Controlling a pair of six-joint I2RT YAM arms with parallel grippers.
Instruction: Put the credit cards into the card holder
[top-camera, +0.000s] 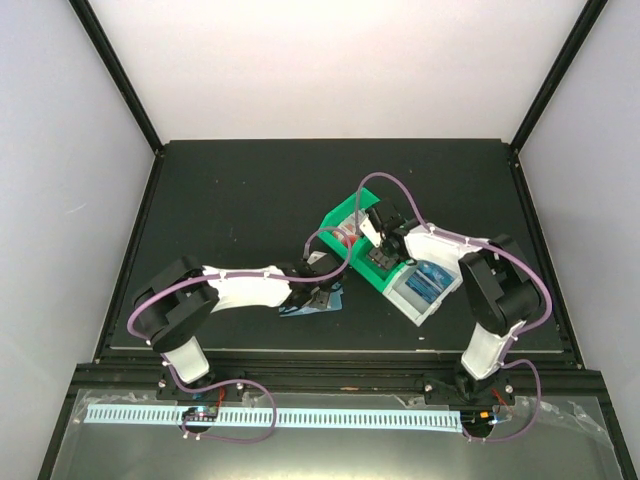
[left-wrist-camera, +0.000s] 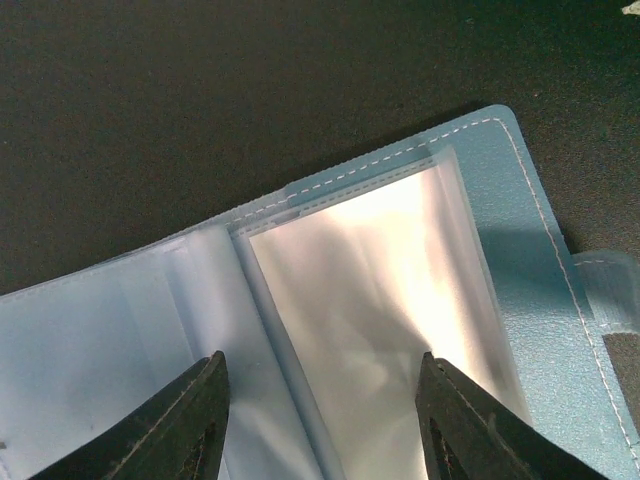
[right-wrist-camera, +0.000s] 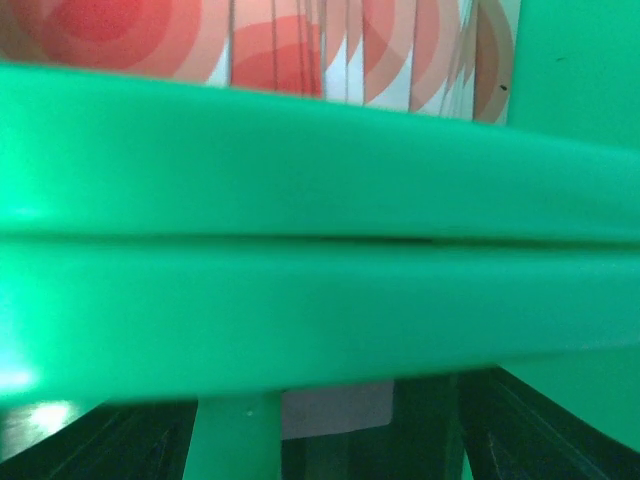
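The light-blue card holder (left-wrist-camera: 515, 250) lies open on the black table, its clear pockets facing up. My left gripper hovers over it, fingers apart on either side of a pocket's edge, with nothing between them. Red-and-white cards (right-wrist-camera: 290, 50) lie fanned out in one compartment of the green box (right-wrist-camera: 320, 180). Beyond the box's divider, my right gripper has its fingers apart above the neighbouring compartment, where a dark item with a grey band (right-wrist-camera: 337, 410) shows between them. Whether the fingers touch that item cannot be told.
A white tray (top-camera: 423, 314) with blue cards (top-camera: 428, 282) adjoins the green box at its lower right. Bare table (top-camera: 240, 190) lies behind and to the left of the box.
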